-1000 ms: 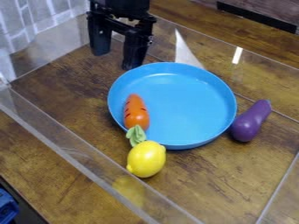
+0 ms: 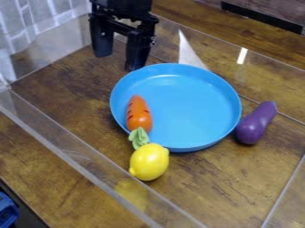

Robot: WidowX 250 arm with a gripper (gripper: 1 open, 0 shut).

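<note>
A black gripper (image 2: 119, 50) hangs at the top centre-left, above the wooden surface and behind a blue plate (image 2: 186, 107), its two fingers spread apart with nothing visible between them. An orange carrot (image 2: 139, 114) with green leaves lies on the left part of the plate, its leaves reaching over the near rim. A yellow lemon (image 2: 149, 162) sits in front of the plate, and a purple eggplant (image 2: 256, 122) lies to its right.
A white pointed object (image 2: 191, 53) stands behind the plate. A clear plastic wall (image 2: 60, 169) runs along the left. Part of a blue object (image 2: 9, 212) shows at bottom left. Bare wood lies left of the plate and at lower right.
</note>
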